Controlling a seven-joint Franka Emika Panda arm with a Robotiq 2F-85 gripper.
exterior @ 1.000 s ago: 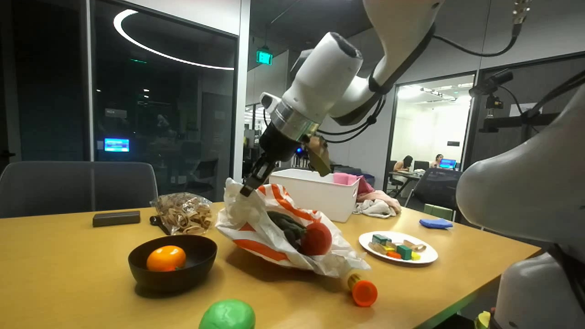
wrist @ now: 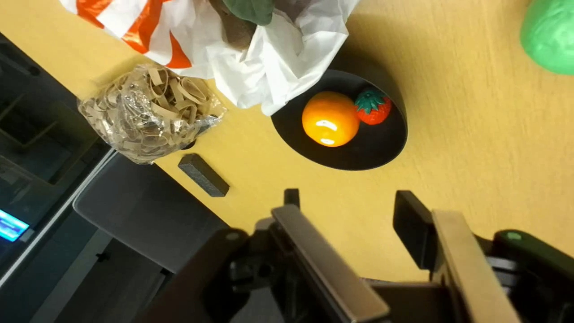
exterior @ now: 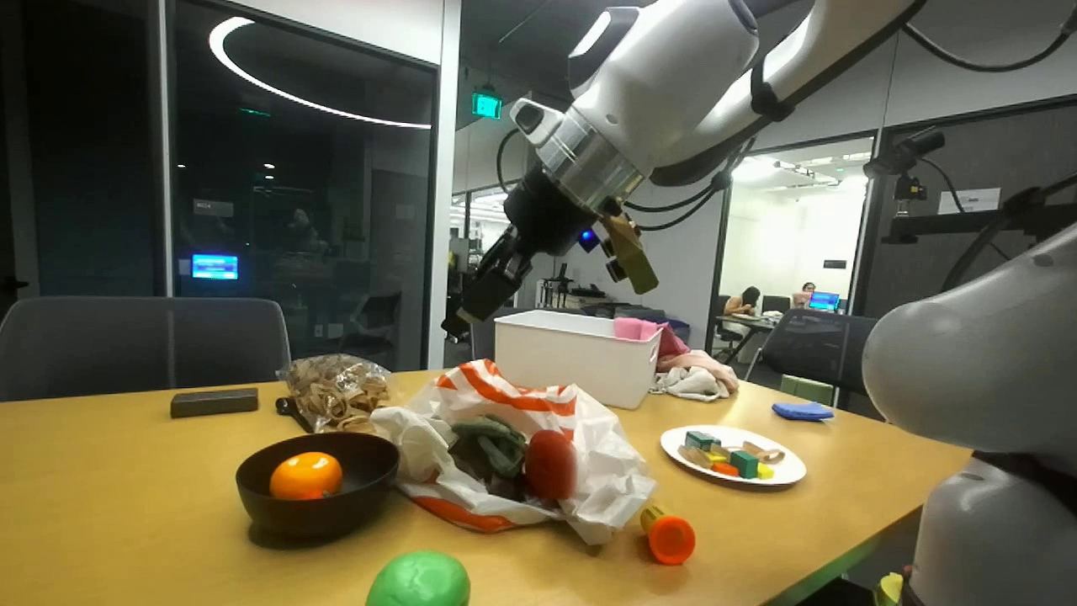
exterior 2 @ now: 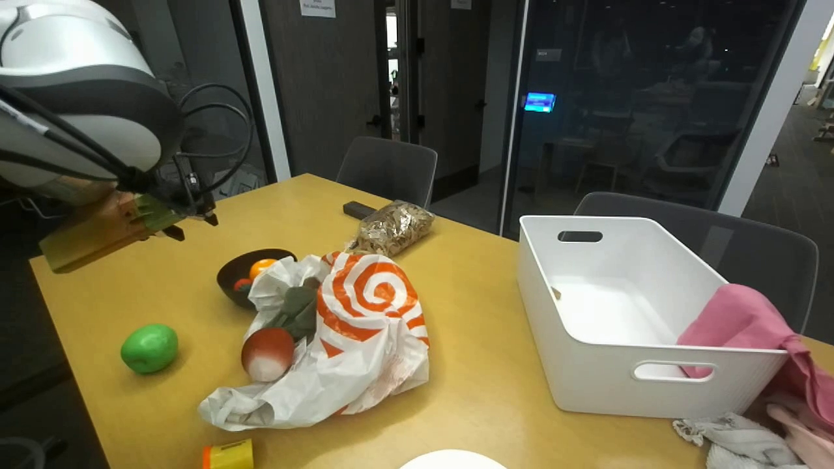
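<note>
A white plastic bag [exterior 2: 371, 375] with orange stripes lies crumpled on the table, its mouth spread. In it or at its opening are a red-and-white round item [exterior 2: 268, 354] and a dark green leafy item [exterior: 487, 445]. My gripper hangs in the air above the table, fingers apart, with nothing between them. Exterior view 1 has it higher than the bag. The dark bowl [wrist: 366, 158] holds an orange fruit [wrist: 331, 119] and a small strawberry [wrist: 372, 107]; bag plastic overlaps its rim in the wrist view.
A green round fruit [exterior 2: 149, 348] and an orange-capped bottle [exterior: 668, 536] lie near the bag. A bag of rubber bands [exterior: 338, 393], a dark block [exterior: 214, 402], a white bin [exterior: 575, 353] and a plate of small pieces [exterior: 787, 469] stand around. Table left of the bowl is bare.
Earlier my gripper was at the bag's raised edge. Now it is higher and apart from the bag, which has sunk down and spread; the red item has shifted left with it.
</note>
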